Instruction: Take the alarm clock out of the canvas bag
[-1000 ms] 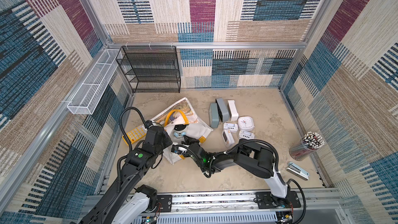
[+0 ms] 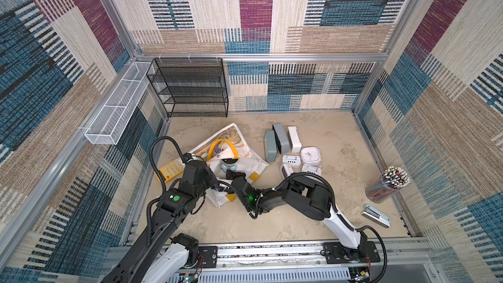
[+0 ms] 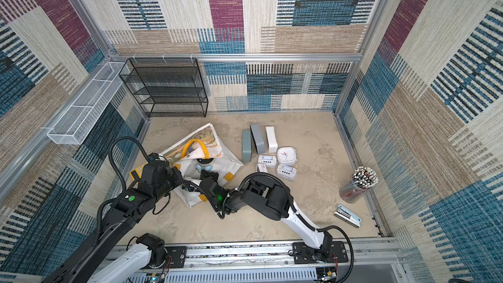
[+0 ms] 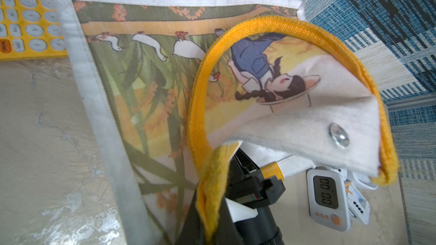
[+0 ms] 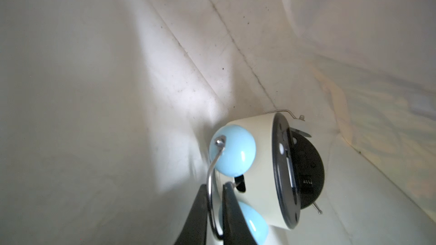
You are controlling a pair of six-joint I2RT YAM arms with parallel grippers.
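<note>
The canvas bag (image 2: 249, 165) lies open on the table. My left gripper is shut on its yellow handle (image 4: 213, 172) at the bag's mouth. Inside, seen in the right wrist view, the cream alarm clock (image 5: 254, 163) lies on its side, with two light-blue bells (image 5: 238, 149) and a chrome handle. My right gripper is in the bag, its fingertips at the clock's handle, between the bells; whether they hold it cannot be told. The clock also shows in the top left view (image 2: 229, 166).
A yellow calculator (image 2: 170, 170) lies left of the bag. Grey and white boxes (image 2: 280, 139), small timers (image 2: 311, 169) and a square clock (image 2: 310, 154) stand to the right. A pen holder (image 2: 380, 191) and stapler (image 2: 376, 216) are at the far right. A wire shelf (image 2: 188, 86) stands behind.
My right arm has moved leftward, deeper toward the bag's opening and the clock. My left arm and the bag look almost unchanged.
</note>
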